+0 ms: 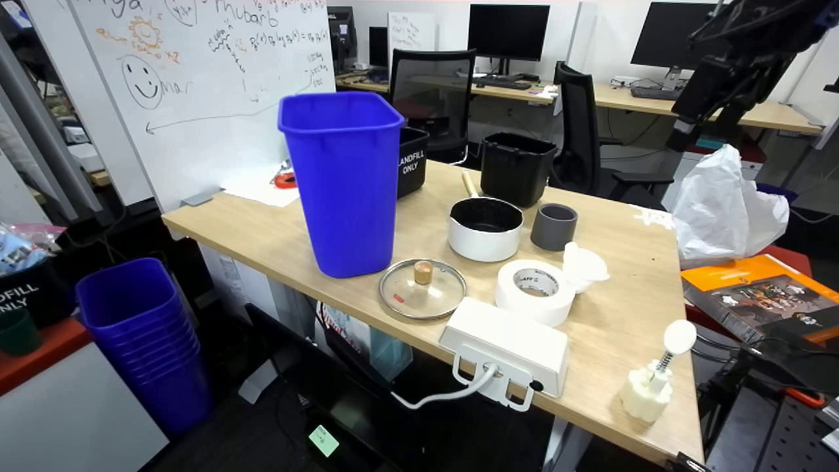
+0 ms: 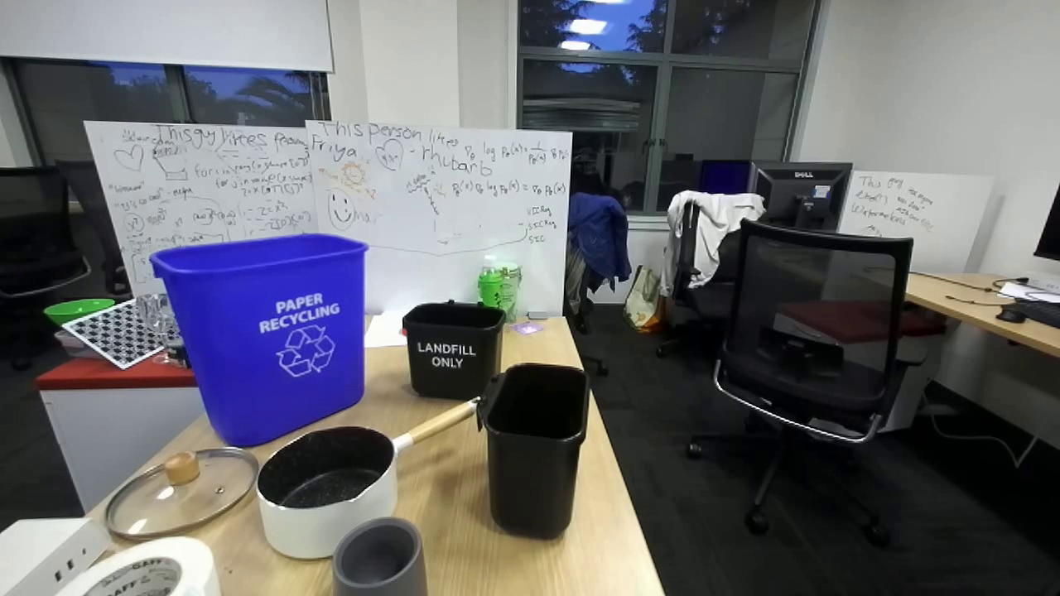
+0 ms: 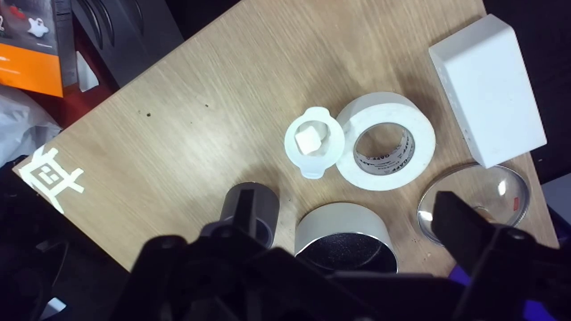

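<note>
My gripper is open above the table, its two dark fingers wide apart and nothing held between them. In exterior view 1 it hangs at the upper right, clear of the tabletop objects. Below it in the wrist view are a white pot (image 3: pixel 345 224), a dark grey cup (image 3: pixel 257 200) partly hidden by one finger, and a roll of white tape (image 3: pixel 423 131). A small white cup-like piece (image 3: pixel 313 166) touches the tape. The glass lid (image 3: pixel 455 184) with its wooden knob lies partly behind the other finger.
A tall blue bin (image 2: pixel 268 338) and two black bins (image 2: pixel 452 348) stand around the pot, whose wooden handle (image 2: pixel 437 424) points toward them. A white power box (image 1: pixel 511 338) sits at the table edge. A white spring-loaded plunger press (image 1: pixel 649 393) occupies the near corner; bare wood (image 3: pixel 176 139) lies beside the cup.
</note>
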